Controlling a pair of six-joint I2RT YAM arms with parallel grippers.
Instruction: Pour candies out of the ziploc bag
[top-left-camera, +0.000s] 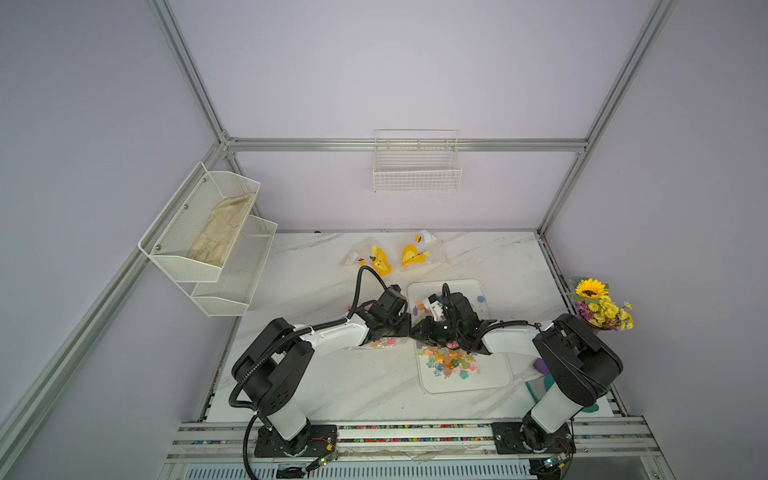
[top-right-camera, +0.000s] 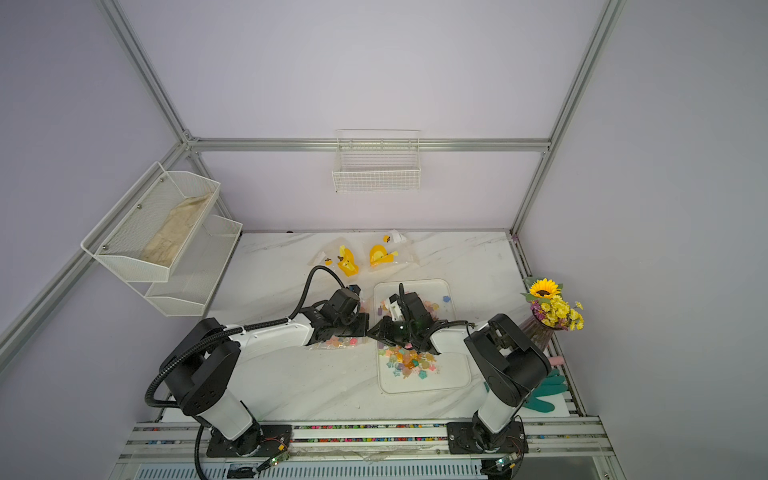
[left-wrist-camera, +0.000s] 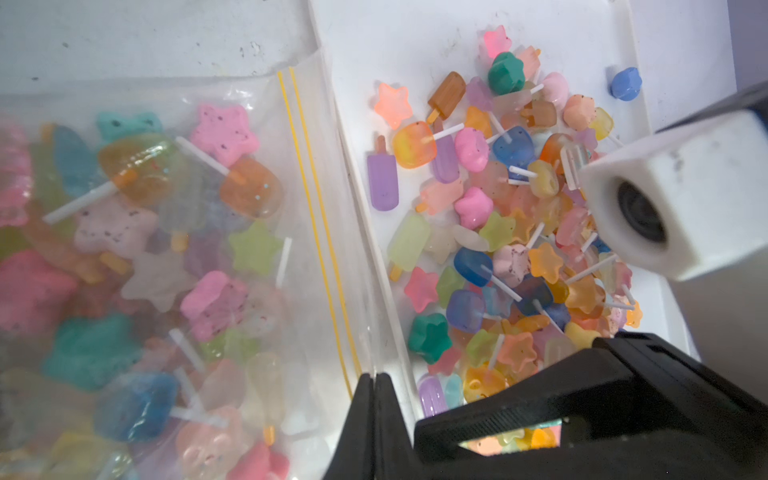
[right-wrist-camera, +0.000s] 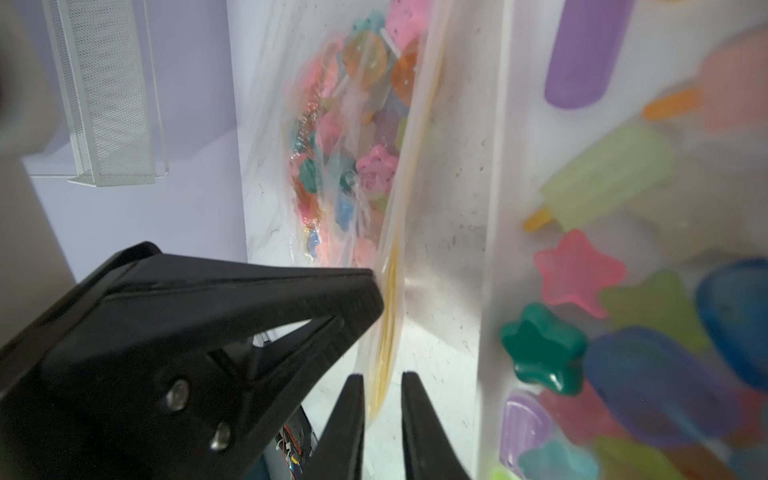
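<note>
A clear ziploc bag (left-wrist-camera: 184, 280) full of pastel candy shapes lies just left of a white tray (top-left-camera: 472, 377) holding many loose candies (left-wrist-camera: 512, 264). In the left wrist view my left gripper is shut at the bag's yellow zipper edge; no candy shows between its fingers. My right gripper (top-left-camera: 422, 329) reaches in from the right over the tray to that edge. In the right wrist view its black fingers (right-wrist-camera: 240, 304) are beside the zipper strip, apparently apart; whether the strip sits between them is unclear.
Two bags with yellow items (top-left-camera: 412, 254) lie at the back. A flower basket (top-left-camera: 600, 312) and teal gloves (top-right-camera: 544, 400) are at the right. A white wire shelf (top-left-camera: 208, 248) hangs at the left. The front-left table is clear.
</note>
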